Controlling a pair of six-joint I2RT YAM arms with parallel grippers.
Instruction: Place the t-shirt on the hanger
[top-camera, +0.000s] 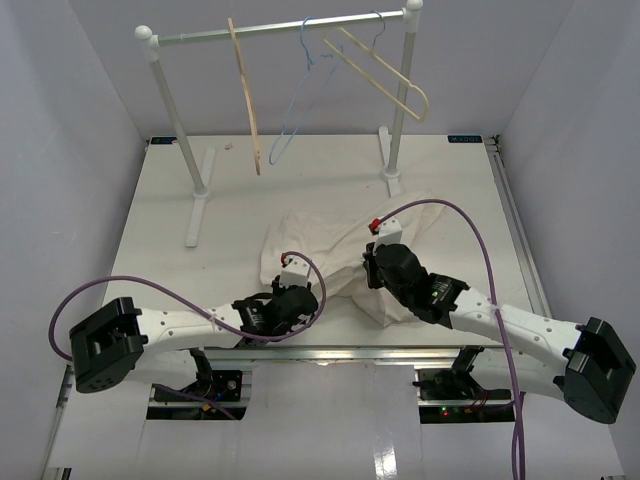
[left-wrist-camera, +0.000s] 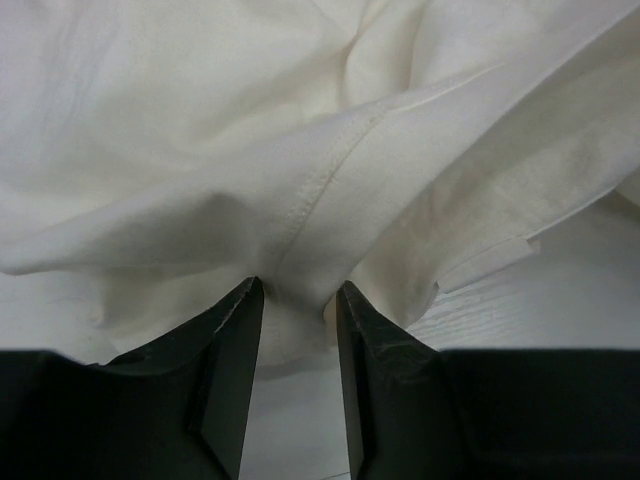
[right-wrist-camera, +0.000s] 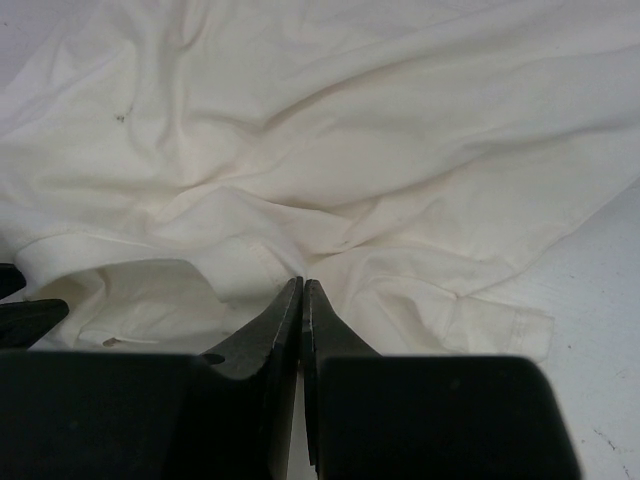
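A cream T-shirt (top-camera: 310, 232) lies crumpled on the white table, partly under both arms. My left gripper (top-camera: 281, 287) is low at its near left part; in the left wrist view its fingertips (left-wrist-camera: 247, 300) touch a seamed fold, with cloth at the gap, and whether they grip it is unclear. My right gripper (top-camera: 368, 265) is over the shirt's middle; in the right wrist view its fingertips meet at a fold of the cloth, looking shut, though any cloth between is hard to make out.
A white rail (top-camera: 225, 32) spans the back, holding a wooden hanger (top-camera: 243, 85), a blue hanger (top-camera: 285, 130) and a beige hanger (top-camera: 405, 90). The table (top-camera: 160, 220) is clear at the left.
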